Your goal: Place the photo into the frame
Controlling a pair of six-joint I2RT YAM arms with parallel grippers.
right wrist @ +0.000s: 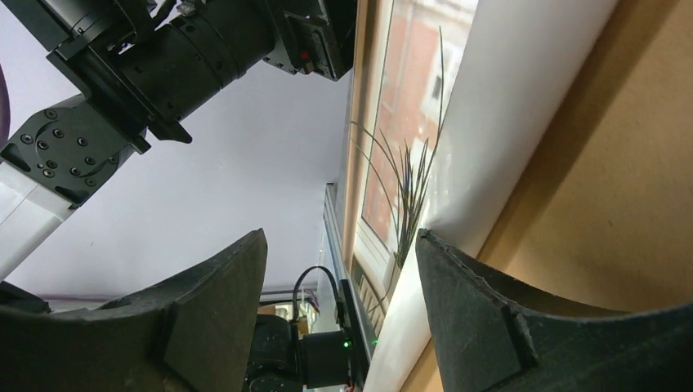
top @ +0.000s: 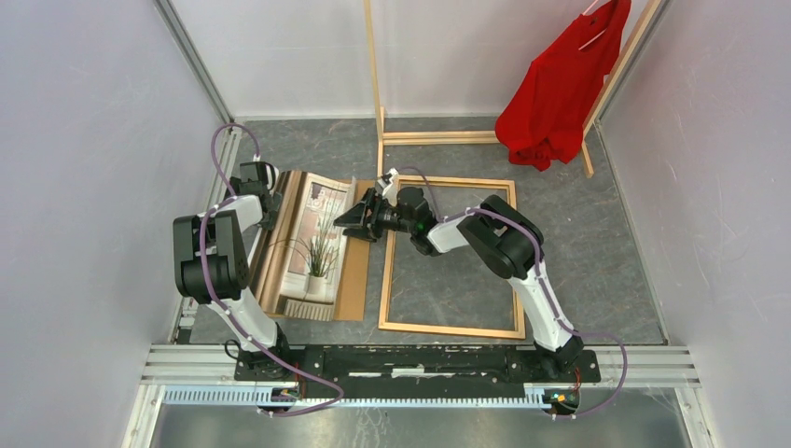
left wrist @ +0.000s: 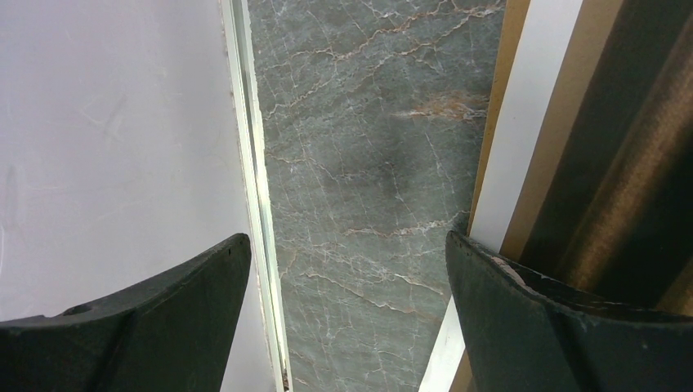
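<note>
The photo [top: 317, 252] of a potted plant lies on a brown backing board [top: 353, 294] left of centre. Its right edge bends upward, baring a strip of the board. My right gripper is at that edge, fingers apart. One of its fingers [right wrist: 466, 302] meets the curled white margin [right wrist: 490, 106] on the board side; the other finger stands off over the picture side. At the left side, my left gripper is open with only floor between its fingers; its right finger [left wrist: 523, 318] overlaps the board's left edge from this view.
An empty wooden frame [top: 451, 330] lies right of the board, partly under my right arm. A red garment [top: 564, 89] hangs on a wooden rack at the back right. A wall [left wrist: 122, 188] rises close to my left gripper.
</note>
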